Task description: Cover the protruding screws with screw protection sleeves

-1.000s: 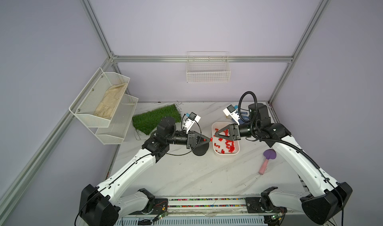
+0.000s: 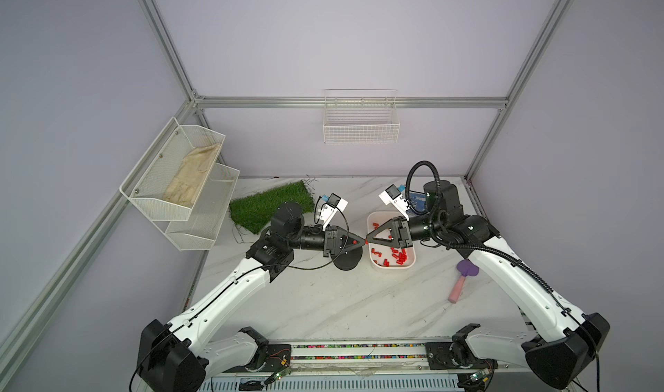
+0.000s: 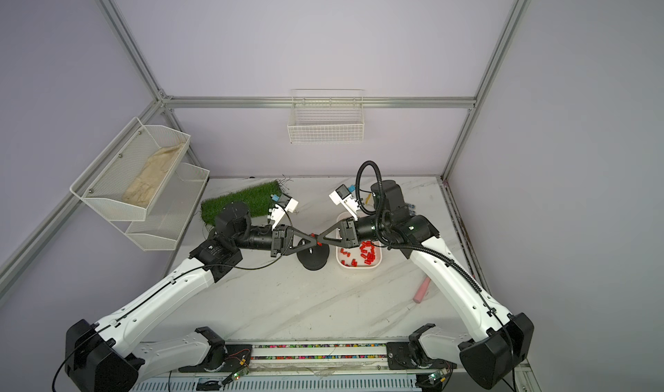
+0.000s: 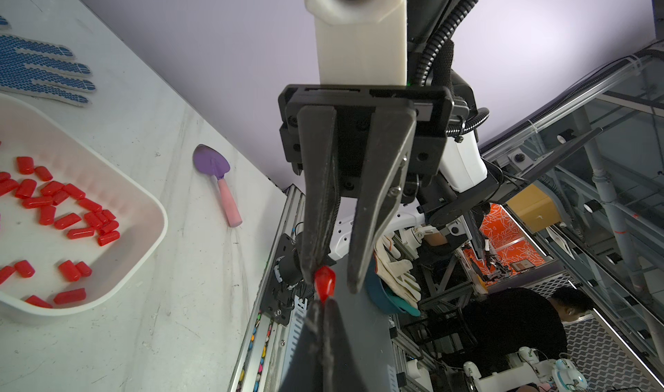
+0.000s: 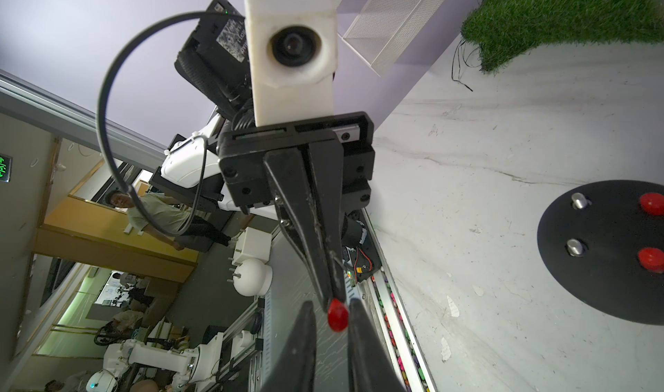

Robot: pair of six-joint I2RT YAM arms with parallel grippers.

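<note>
A red sleeve [image 4: 323,282] sits at the fingertips of my left gripper, which is shut on it. My right gripper faces it tip to tip, its fingers open and standing on either side of the sleeve's end. In the left wrist view the sleeve lies close to one right fingertip, with a gap to the other. On the table a black round plate [image 5: 598,281] carries bare silver screws [image 5: 575,246] and red-covered ones [image 5: 651,259]. The top left view shows the grippers meeting above the gap between plate and tray, the top right view over the plate's back edge.
A white tray [image 4: 148,243] holds several loose red sleeves. A purple-and-pink trowel [image 2: 455,289] lies to the right, a blue dotted glove [image 4: 45,67] at the back right, and a green turf mat [image 2: 266,204] at the back left. The front table is clear.
The left arm stays put.
</note>
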